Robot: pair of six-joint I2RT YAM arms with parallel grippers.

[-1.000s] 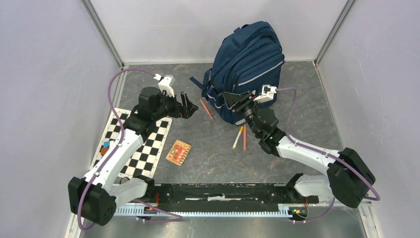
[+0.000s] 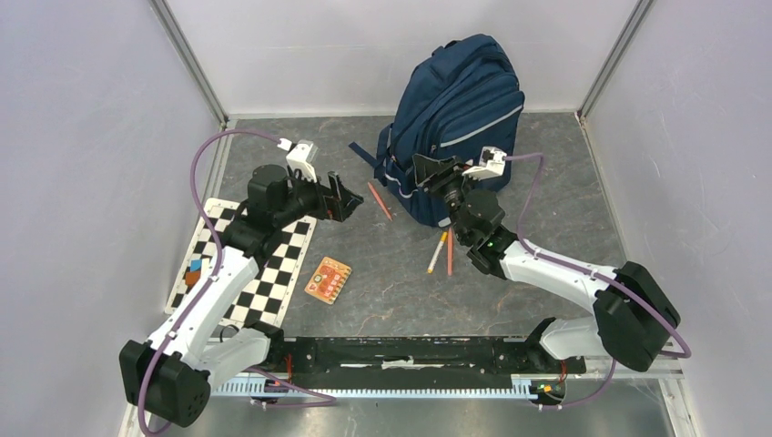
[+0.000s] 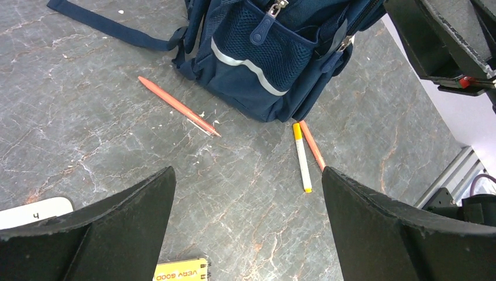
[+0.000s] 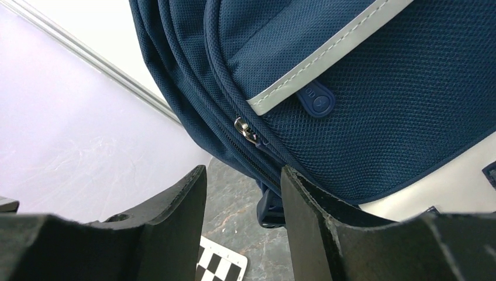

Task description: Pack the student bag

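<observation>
A dark blue backpack (image 2: 464,109) leans against the back wall; its front pockets and a metal zipper pull (image 4: 245,130) fill much of the right wrist view. My right gripper (image 2: 428,173) is close to the bag's lower left front. Its fingers (image 4: 181,216) stand partly open, and the zipper shows beyond the gap with nothing clearly gripped. Left of the bag, my left gripper is open and empty above the floor. Below it lies an orange pen (image 3: 178,105). A yellow-and-white marker (image 3: 302,161) and a second orange pen (image 3: 313,145) lie by the bag's base.
A small orange notebook (image 2: 328,279) rests on the grey floor between the arms. At the left, a checkered board (image 2: 271,289) carries a small blue item (image 2: 195,265). The floor right of the bag (image 2: 564,218) is bare.
My right gripper has moved slightly up and to the right in the top view. The bag's upper part has shifted a little towards the back wall. The left arm has barely shifted.
</observation>
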